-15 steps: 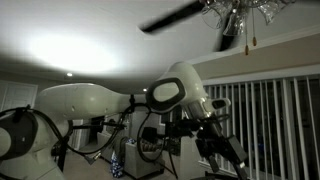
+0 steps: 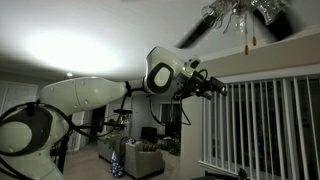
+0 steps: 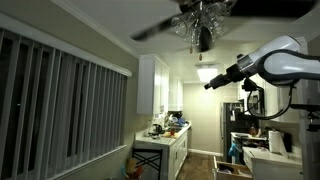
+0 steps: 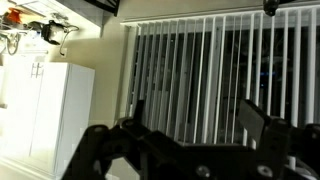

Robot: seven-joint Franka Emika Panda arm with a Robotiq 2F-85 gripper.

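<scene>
My gripper (image 2: pixel 218 89) is raised high at the end of the white arm (image 2: pixel 95 92), in front of the vertical blinds (image 2: pixel 245 125). From the other exterior side, the gripper (image 3: pixel 211 86) hangs in mid-air, apart from everything around it. The wrist view has the two dark fingers wide apart at the bottom, with the gripper open and only blinds (image 4: pixel 175 80) behind the empty gap. Any work surface in these views lies well away from the gripper.
A ceiling fan with a light fixture (image 3: pixel 202 22) hangs overhead. White cabinets (image 3: pixel 153 88) and a kitchen counter stand beyond. An armchair (image 2: pixel 144 160) sits in the background. Black cables (image 2: pixel 128 98) run along the arm. Open air surrounds the gripper.
The arm has lifted the gripper and tipped it from pointing downward to nearly level, drawing it slightly leftward in exterior view 1. The fan blades have turned.
</scene>
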